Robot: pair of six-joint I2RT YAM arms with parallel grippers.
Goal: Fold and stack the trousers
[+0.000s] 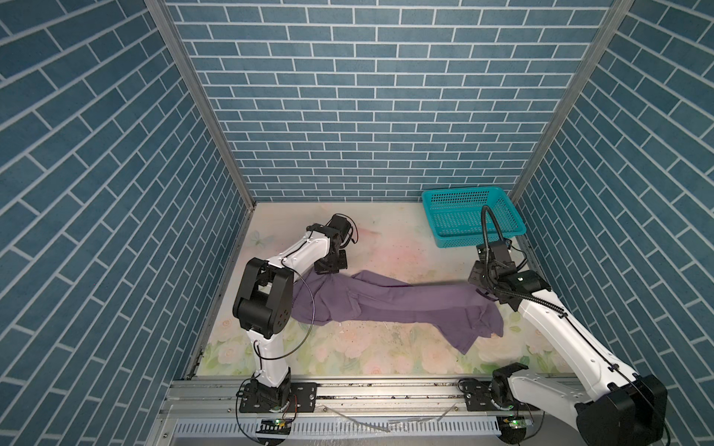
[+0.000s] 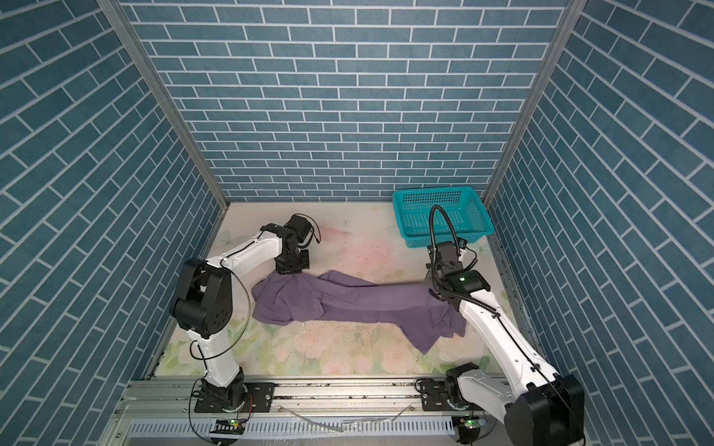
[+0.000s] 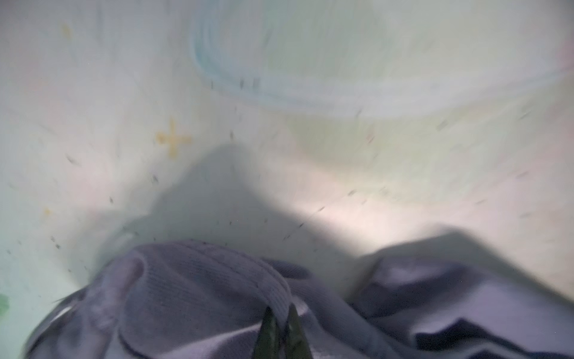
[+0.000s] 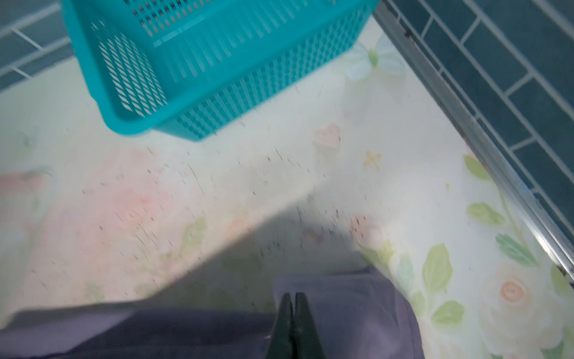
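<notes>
Purple trousers [image 1: 394,301] lie stretched sideways across the table, bunched at the left end and with a pointed flap hanging toward the front at the right. At their back left edge is my left gripper; its fingers are closed on a fold of the cloth, which runs up between the fingertips. My right gripper is closed at the right end, and a taut strip of the trousers [image 2: 386,293] leads to it in the top views. The exact pinch at the right fingertips is dark and hard to see.
A teal basket [image 1: 472,215] stands at the back right, just behind the right gripper, and looks empty. Free table [image 1: 372,238] lies behind the trousers and along the front. Brick-patterned walls close in the left, back and right sides.
</notes>
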